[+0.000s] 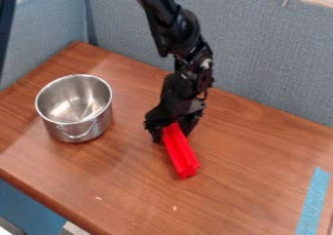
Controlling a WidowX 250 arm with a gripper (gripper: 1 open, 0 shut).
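Observation:
A red block (pixel 181 153) lies on the wooden table in the middle of the view, pointing toward the front. The black gripper (pixel 173 124) is down over its far end, its fingers around or against that end; whether they are closed on it is hard to tell. A steel pot (pixel 74 108) with a wire handle stands to the left of the gripper and block, apart from both.
Padded grey-blue walls (pixel 254 54) border the table (pixel 235 180) at the back and left. A light blue strip (pixel 313 202) lies at the right front. The table's right half is mostly clear.

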